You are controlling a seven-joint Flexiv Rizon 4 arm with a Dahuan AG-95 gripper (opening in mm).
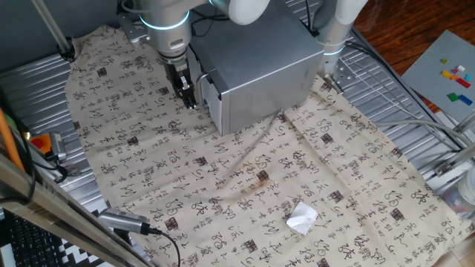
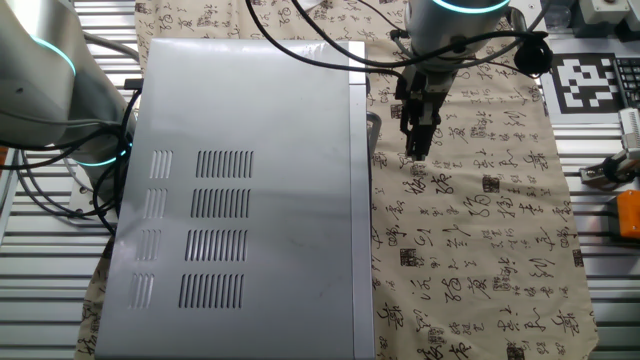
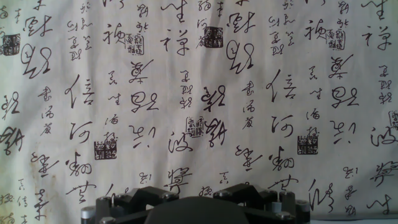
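A large silver metal box, like a microwave (image 1: 271, 70), stands on the patterned cloth. In exterior view 2 its vented top (image 2: 290, 110) fills the left half. My gripper (image 1: 192, 106) points down beside its front face, close to a handle-like loop (image 1: 200, 85). From exterior view 2, the gripper (image 2: 417, 156) shows just right of the box's front edge, a small gap from it. At the bottom of the wrist view, its dark finger linkages (image 3: 149, 198) appear above printed cloth. No object shows between them; how far the fingers stand apart is unclear.
The cloth (image 1: 223, 178) is wide and mostly bare in front of the box. A crumpled white tissue (image 1: 302, 218) lies on it. The grey column of my own arm (image 1: 338, 37) stands behind the box. Coloured bricks (image 1: 456, 78) sit on a grey board at right. Black cables (image 2: 330, 55) cross above the box.
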